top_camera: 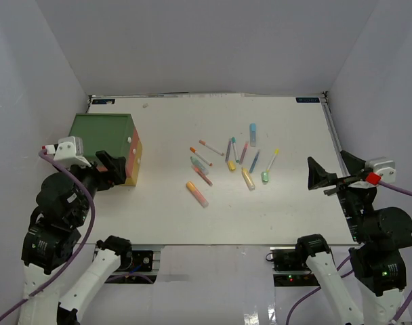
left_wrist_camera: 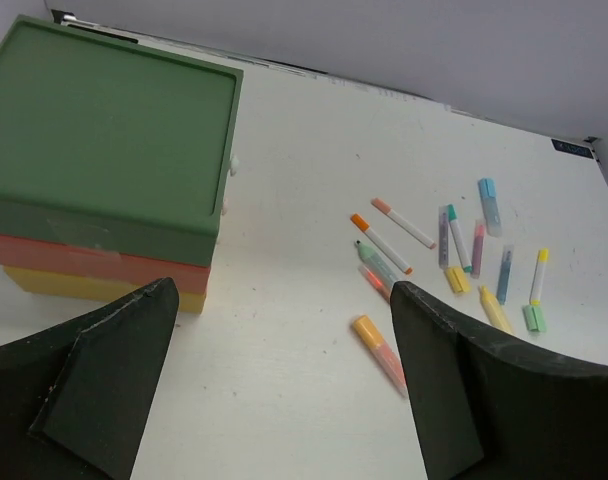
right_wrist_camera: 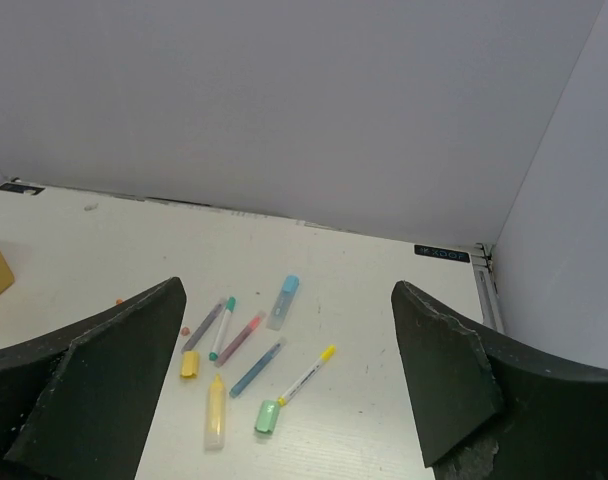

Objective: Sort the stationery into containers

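Pens, markers and small items lie scattered mid-table: an orange glue-like tube (top_camera: 197,194), a yellow tube (top_camera: 248,179), a blue tube (top_camera: 253,135), a yellow-capped marker (left_wrist_camera: 540,273), a small green piece (right_wrist_camera: 267,417) and several more. At the left stand stacked boxes, green (top_camera: 101,133) on red (left_wrist_camera: 94,260) on yellow (left_wrist_camera: 69,286). My left gripper (top_camera: 111,167) is open and empty over the stack's front area. My right gripper (top_camera: 331,167) is open and empty at the right edge, right of the stationery.
The white table (top_camera: 186,223) has free room at its front, back and right. Grey walls surround it at the back and both sides.
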